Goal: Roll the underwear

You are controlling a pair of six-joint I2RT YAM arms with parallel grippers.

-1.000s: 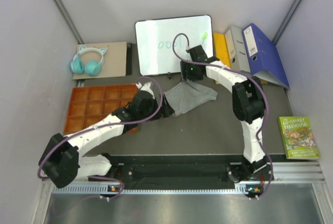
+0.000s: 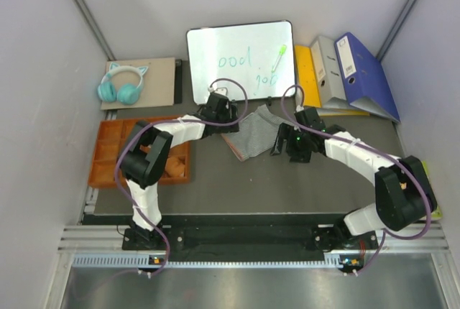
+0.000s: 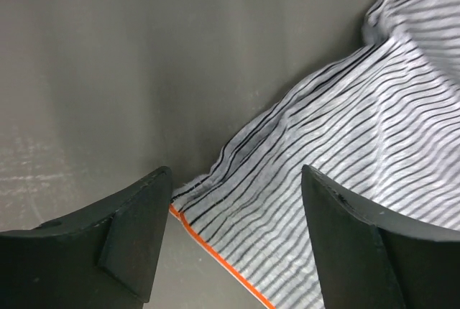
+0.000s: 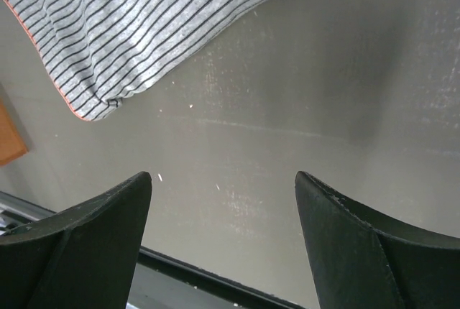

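The grey underwear (image 2: 253, 136) with thin dark stripes and an orange edge lies spread on the dark table, between my two arms. In the left wrist view its orange-edged corner (image 3: 215, 215) sits between the parted fingers of my left gripper, which is part open above the cloth's left end. My right gripper stands open with only bare table between its fingers. In the right wrist view the striped cloth (image 4: 122, 29) lies beyond those fingertips, toward the upper left. The right arm hides part of the cloth's right side from the top view.
At left is an orange divided box (image 2: 108, 152), with headphones (image 2: 126, 92) on a cardboard box behind it. A whiteboard (image 2: 208, 43) and binders (image 2: 363, 75) stand at the back. The front middle of the table (image 2: 266, 187) is clear.
The left arm has swung up and back to the underwear's left end. My right gripper has gone from the cloth's top edge to its right side, moving right and toward the front.
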